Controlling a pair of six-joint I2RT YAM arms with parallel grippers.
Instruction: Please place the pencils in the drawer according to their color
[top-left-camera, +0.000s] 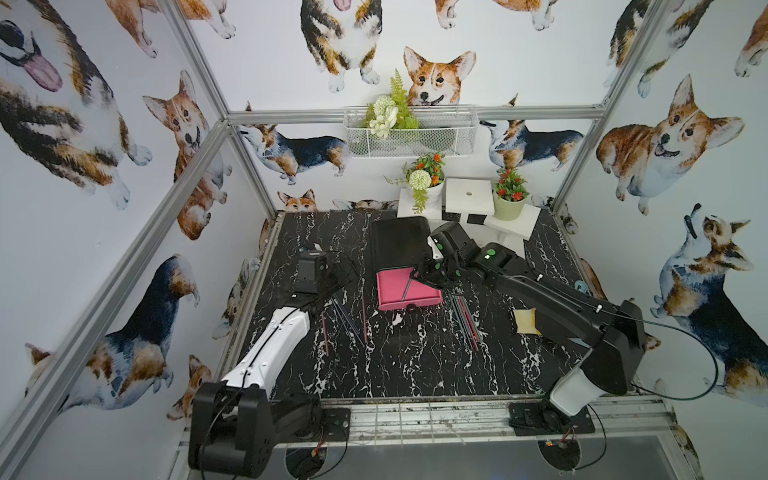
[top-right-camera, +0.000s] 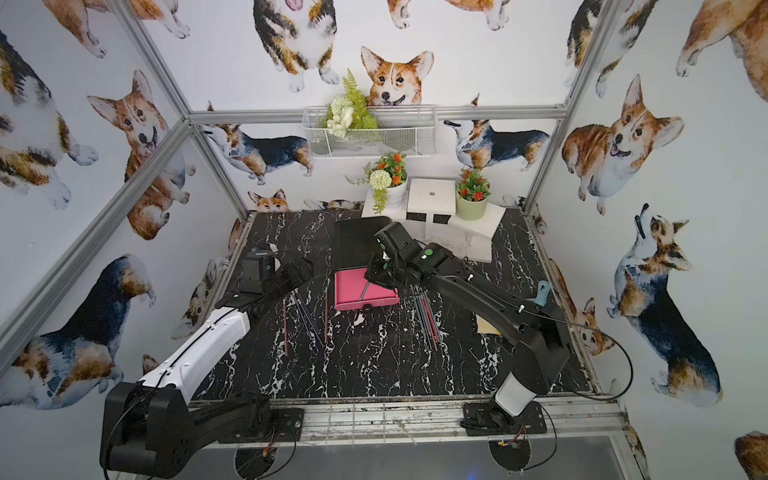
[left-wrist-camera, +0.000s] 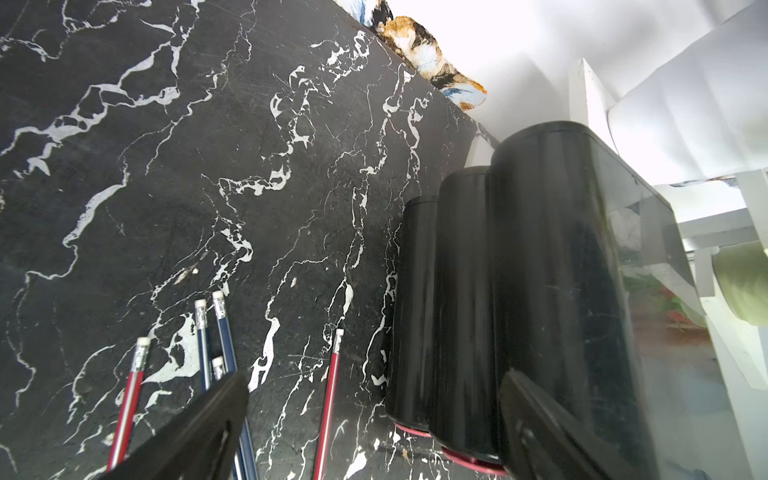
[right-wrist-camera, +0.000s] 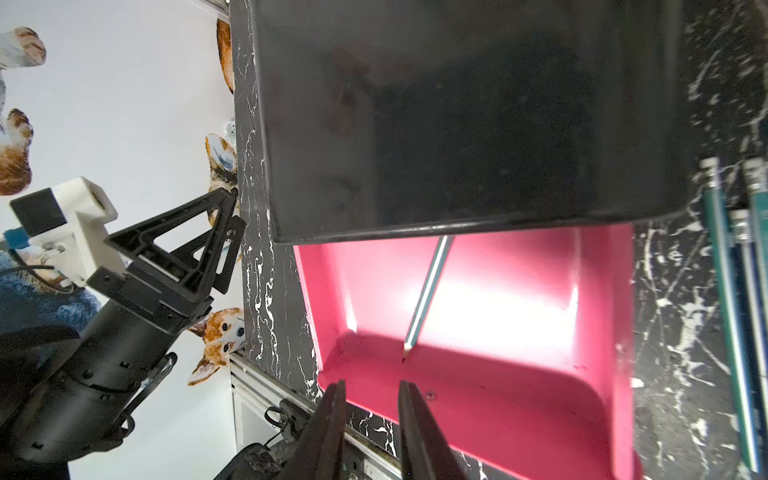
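Note:
A black drawer box (right-wrist-camera: 472, 112) has its pink drawer (right-wrist-camera: 520, 288) pulled out at the front, with one teal pencil (right-wrist-camera: 425, 296) lying inside. My right gripper hovers over the drawer, open, nothing between its fingertips. Teal pencils (right-wrist-camera: 724, 304) and red ones (top-left-camera: 468, 320) lie right of the drawer. Left of it lie red pencils (left-wrist-camera: 328, 400) and blue pencils (left-wrist-camera: 228, 344). My left gripper stands open above the table near these left-hand pencils, nothing between its fingers.
White stands (top-left-camera: 468, 196) with potted plants fill the back. A yellow object (top-left-camera: 526, 320) lies on the right of the table, under the right arm. The table's back left is otherwise clear.

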